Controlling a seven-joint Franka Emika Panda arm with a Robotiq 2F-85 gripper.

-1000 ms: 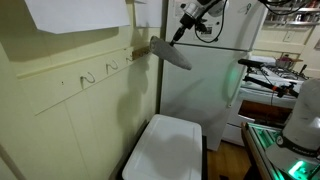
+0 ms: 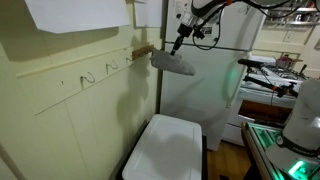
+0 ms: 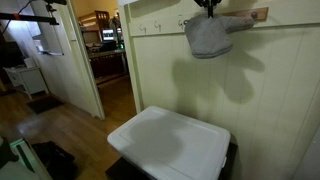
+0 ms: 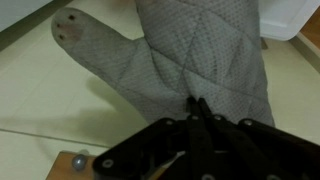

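Note:
A grey quilted oven mitt (image 2: 172,63) is up at the wall, beside the end of the wooden hook strip (image 2: 142,52). My gripper (image 2: 176,49) comes down on it from above and is shut on its cloth. The wrist view shows the mitt (image 4: 195,50) filling the upper middle, its thumb pointing left. There the closed gripper has its fingertips pressed against the fabric. A wooden piece with a metal knob (image 4: 80,161) shows at the lower left. In exterior view 2 the mitt (image 3: 208,38) overlaps part of the strip; whether it touches a hook cannot be told.
Below the mitt lies a large white lid (image 2: 163,150) on a dark bin. Several small hooks (image 3: 157,28) line the pale wall to the mitt's side. A white fridge (image 2: 205,80) stands behind the arm.
In exterior view 1 the mitt has swung to a flatter tilt, its wall-side end lower than a second ago. My gripper has shifted only slightly and remains at the mitt.

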